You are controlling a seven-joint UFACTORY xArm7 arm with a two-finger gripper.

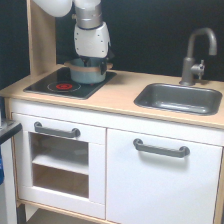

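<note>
A grey-blue pot [88, 74] sits at the back of the black cooktop [45, 88], on the left of a toy kitchen's wooden counter. From above, the white-and-grey arm reaches down to it, and my gripper [93, 63] is at the pot's upper edge. The dark fingers overlap the pot and the dark wall behind, so whether they are apart or closed on the rim cannot be made out. In front of the pot, a burner ring [63, 87] shows a red centre.
A grey sink [180, 98] with a tall tap [190, 70] occupies the counter's right side. Bare wooden counter [122, 90] lies between sink and cooktop. Below are an oven door with a grey handle [57, 131] and a white cupboard door [158, 185], both shut.
</note>
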